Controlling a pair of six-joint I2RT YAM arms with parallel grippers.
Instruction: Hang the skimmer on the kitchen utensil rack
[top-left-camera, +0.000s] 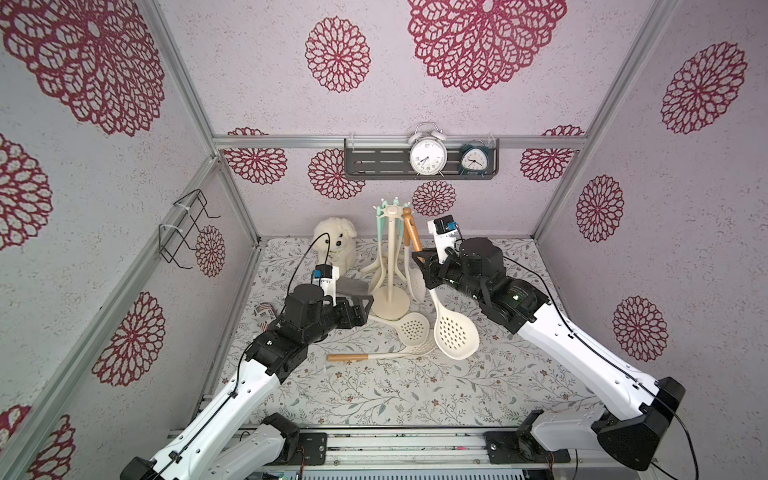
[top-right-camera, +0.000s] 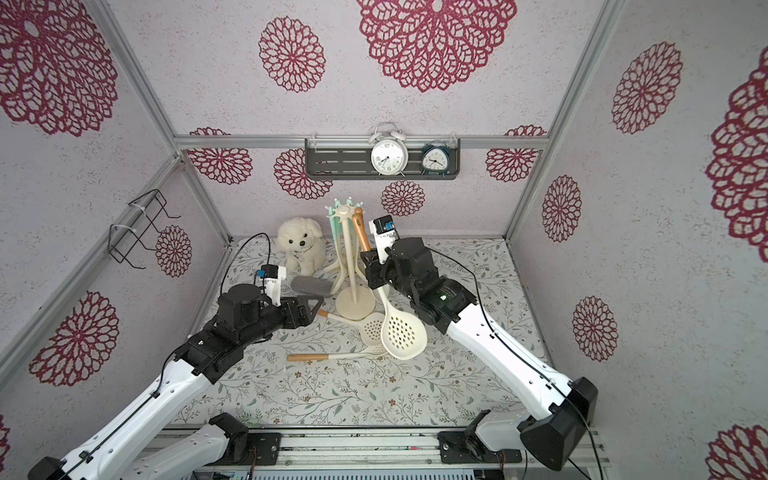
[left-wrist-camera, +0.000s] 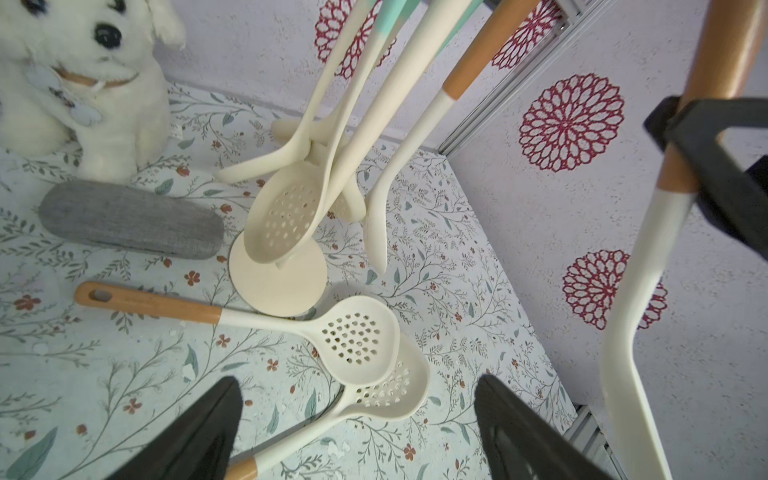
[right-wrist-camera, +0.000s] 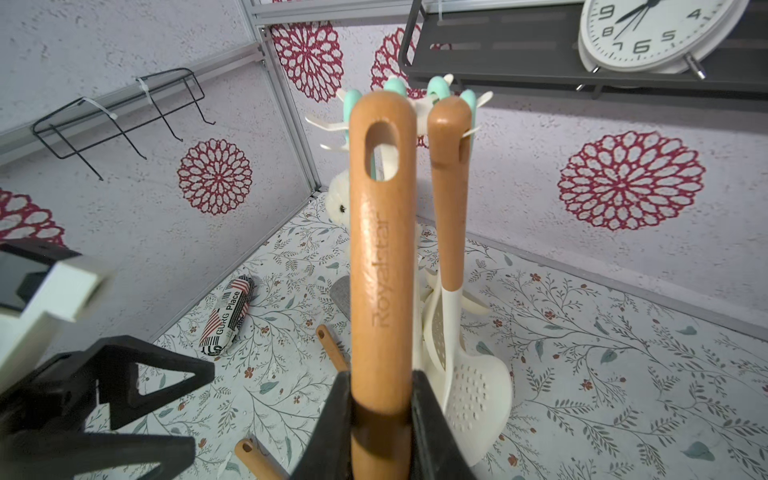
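Note:
My right gripper (top-left-camera: 426, 268) is shut on the handle of a cream skimmer (top-left-camera: 456, 334), held in the air right of the rack with its head down. In the right wrist view the wooden skimmer handle (right-wrist-camera: 382, 240), marked Royalstar, stands upright between the fingers, its hole at the top. The utensil rack (top-left-camera: 391, 260) has a cream post, round base and hooks on top. Several utensils hang on it, one with a wooden handle (right-wrist-camera: 450, 192) close to mine in the right wrist view. My left gripper (top-left-camera: 364, 310) is open and empty, left of the rack base.
Two more wooden-handled utensils, a slotted skimmer (left-wrist-camera: 356, 336) and a second slotted one (left-wrist-camera: 396, 388), lie in front of the rack. A white plush dog (top-right-camera: 301, 244) and a grey case (left-wrist-camera: 132, 217) are left of it. The table's right side is clear.

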